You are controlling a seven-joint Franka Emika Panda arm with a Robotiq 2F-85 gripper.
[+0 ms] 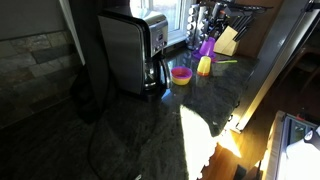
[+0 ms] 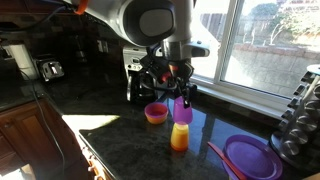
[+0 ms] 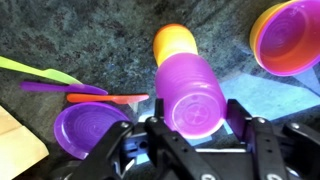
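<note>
A purple cup (image 3: 190,85) is held between the fingers of my gripper, which is shut on it. In the second exterior view the purple cup (image 2: 184,109) hangs over a yellow-orange cup (image 2: 180,136) that stands upright on the counter. The first exterior view shows the purple cup (image 1: 207,46) a little higher than the yellow-orange cup (image 1: 204,66). In the wrist view, part of the yellow-orange cup (image 3: 174,42) shows beyond the purple one; its remainder is hidden.
A pink-and-yellow bowl (image 1: 181,75) stands beside the cups. A purple plate (image 2: 262,160) lies on the other side, with purple, orange and green utensils near it. The coffee maker (image 1: 140,50) and window border the area; the dark counter (image 1: 120,140) in front is clear.
</note>
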